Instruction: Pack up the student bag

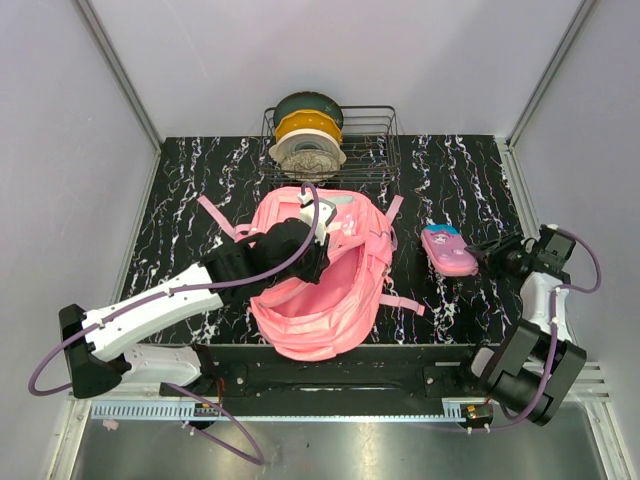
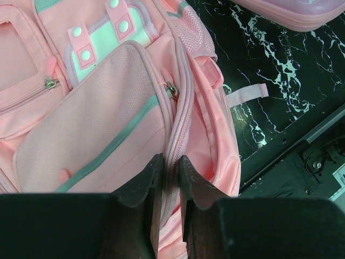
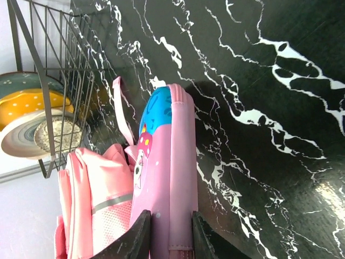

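Observation:
A pink backpack (image 1: 320, 320) lies open in the middle of the dark marble counter. My left gripper is shut on the zippered edge of its opening, holding it beside the mesh pocket. A pink pencil case (image 1: 448, 255) with a blue end and a cartoon print is to the backpack's right. My right gripper is shut on the case; in the right wrist view its long side stands between the fingers, with the backpack at the left.
A wire dish rack (image 1: 365, 150) holding several plates stands behind the backpack. Bare marble (image 1: 450, 170) shows at the back right. Backpack straps stretch out to both sides. Walls border the counter at left, right and back.

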